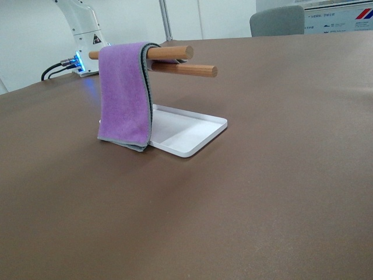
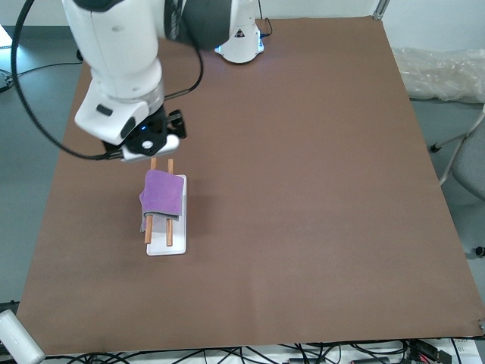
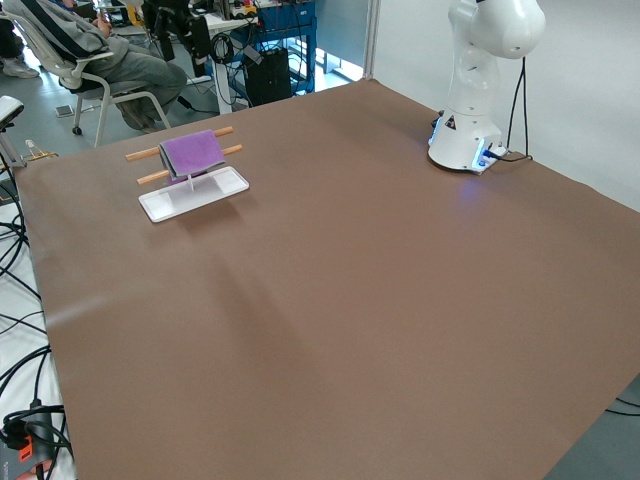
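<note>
A purple cloth with grey edging (image 2: 161,193) is draped over two horizontal wooden rods (image 1: 169,52) on a white tray stand (image 3: 205,195). In the top view it hangs down the side beside the tray (image 1: 186,131). My arm's wrist end (image 2: 148,136) is just above the rack in the left view; the fingers are not distinguishable there, so whether the gripper is open or shut does not show.
The brown table (image 2: 303,189) is otherwise clear. My arm's white base (image 2: 239,42) stands at the back. Cables run along the near edge, and a chair (image 2: 470,159) is beside the table.
</note>
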